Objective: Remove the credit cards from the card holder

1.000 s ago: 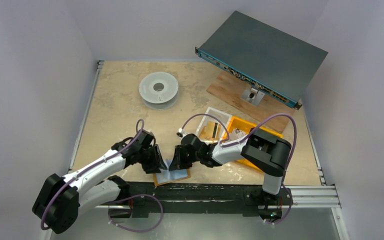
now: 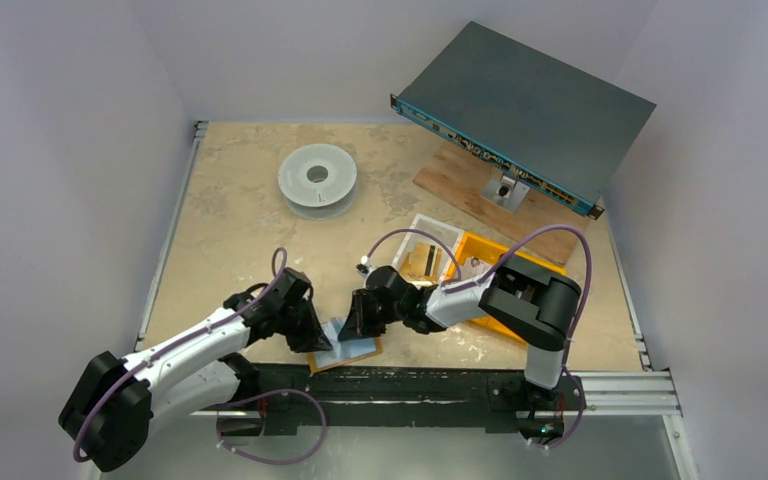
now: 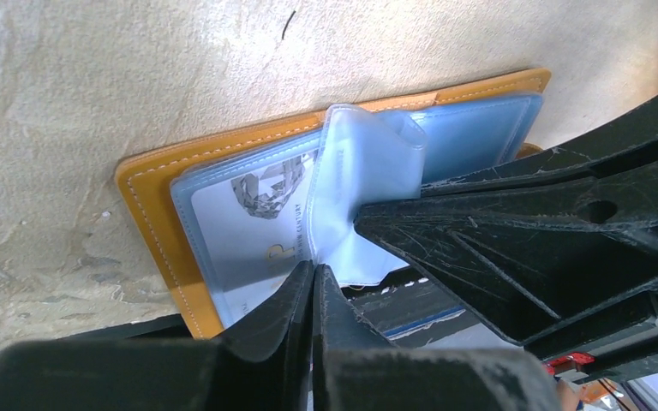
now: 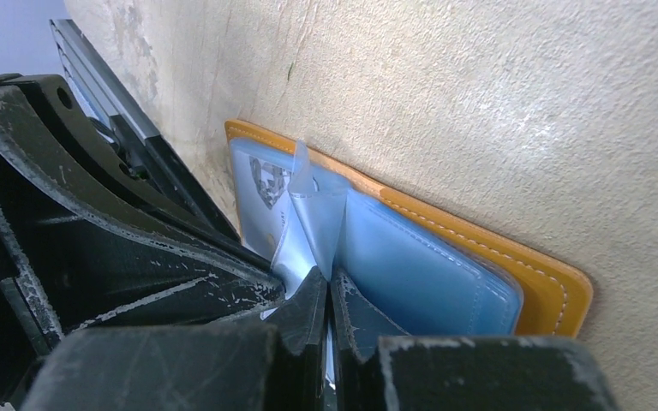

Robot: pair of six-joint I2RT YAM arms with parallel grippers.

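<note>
The tan card holder (image 3: 163, 240) lies open at the table's front edge, with blue-tinted clear sleeves (image 4: 428, 265) and a white card (image 3: 236, 240) printed with a gem picture inside. My left gripper is shut at the edge of a folded-up sleeve flap (image 3: 360, 163). My right gripper is shut at that same flap, close beside the left one; the flap rises from its fingertips in the right wrist view. Whether either fingertip pinches the plastic is hard to tell.
A white spool (image 2: 317, 190) stands at the back left. Right of centre are a white tray (image 2: 410, 232) and an orange tray (image 2: 490, 245). A dark rack unit (image 2: 525, 100) on a wooden board (image 2: 445, 180) fills the back right. The table's left part is otherwise clear.
My left gripper has come slightly forward and down onto the holder, toward the table's front edge. The right arm has moved very slightly.
</note>
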